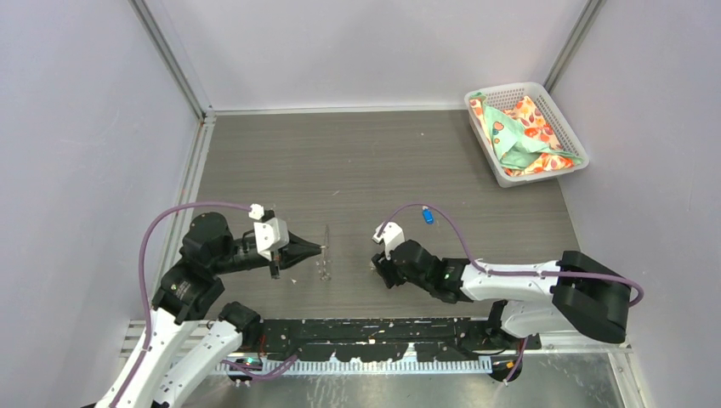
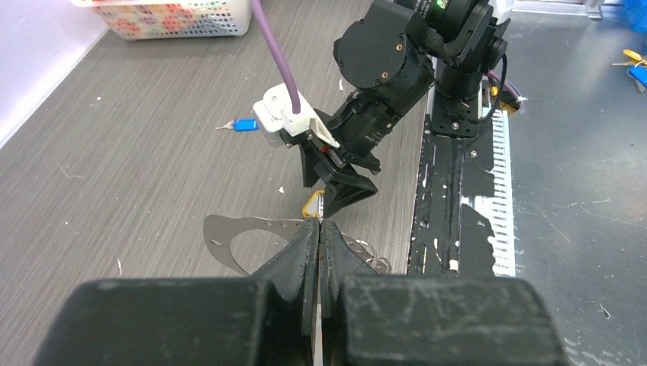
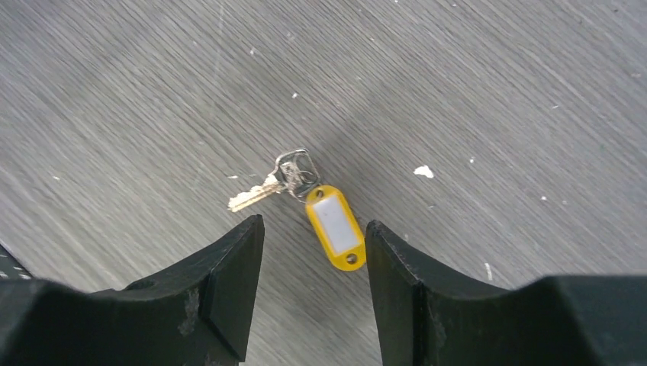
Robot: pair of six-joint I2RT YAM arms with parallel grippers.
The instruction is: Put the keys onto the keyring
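A yellow-tagged key [image 3: 336,229] with a small wire ring lies on the table in the right wrist view. My right gripper is part open above it, one finger on each side of the tag, nothing visibly held. Held in my left gripper [image 1: 321,247], which is shut on it, is a thin, flat metal piece with a large cut-out; it reaches out to the left of the fingertips in the left wrist view, with small wire rings on the right. Farther back on the table lies a blue-tagged key [image 1: 428,216].
A white basket [image 1: 565,127] with patterned cloth stands at the back right. Another yellow tag and key [image 2: 632,55] and blue tag [image 2: 639,74] show at the left wrist view's right edge. The table's back left is clear.
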